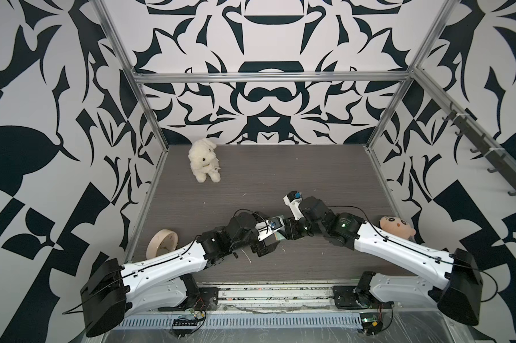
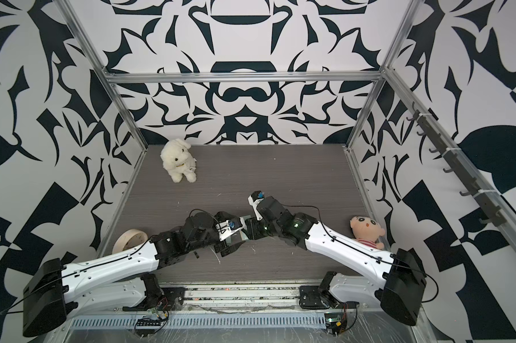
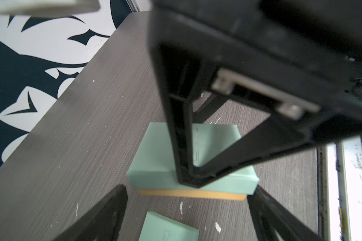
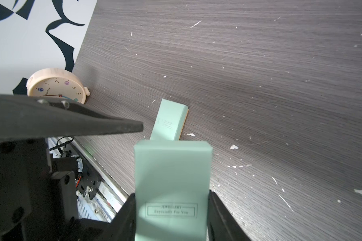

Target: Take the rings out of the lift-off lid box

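A mint jewellery box (image 4: 173, 176) is gripped by my right gripper, which is shut on it. The same box (image 3: 146, 168), with an orange band beneath, lies between the spread fingers of my left gripper; their contact with it is unclear. A second mint piece, with an orange edge, lies on the table below, also visible at the bottom of the left wrist view. In both top views the grippers meet at front centre, mostly hiding the box. No rings are visible.
A white plush dog (image 1: 203, 163) sits at back left, a round clock (image 4: 55, 86) at the left edge, and a doll (image 2: 365, 228) at front right. The back right and middle of the table (image 2: 269, 165) are clear.
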